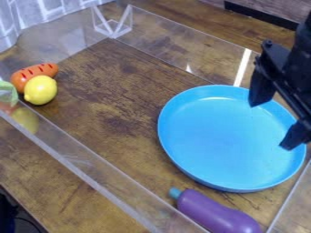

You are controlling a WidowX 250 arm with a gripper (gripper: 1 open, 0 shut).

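My black gripper (272, 116) hangs at the right edge, open over the right side of a blue round plate (219, 146), with nothing seen between its fingers. The plate lies empty on the wooden surface. A purple toy eggplant (216, 213) lies just in front of it.
At the left are an orange sausage-like toy (33, 75), a yellow lemon (40, 90) and a pale green item (6, 95). Clear low walls (170, 45) border the workspace. The middle-left of the wooden surface is bare.
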